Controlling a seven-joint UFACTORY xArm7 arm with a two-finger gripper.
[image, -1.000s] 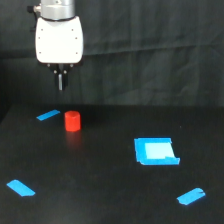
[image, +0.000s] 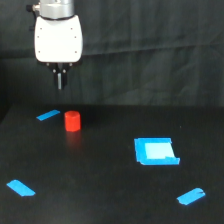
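A small red can-shaped object (image: 72, 121) stands upright on the dark table, left of the middle. My gripper (image: 60, 84) hangs high above the table, below the white arm body (image: 58, 40), clear of the red object and slightly left of it in the picture. Its fingers are small and dark against the black backdrop, so whether they are apart or together is unclear. Nothing can be made out between them. On the right side of the table lies a white square (image: 158, 151) framed by blue tape (image: 153, 139).
Blue tape strips lie on the table: one left of the red object (image: 48, 115), one at front left (image: 20, 188), one at front right (image: 190, 196). A black curtain (image: 150, 60) closes off the back. The table's middle is clear.
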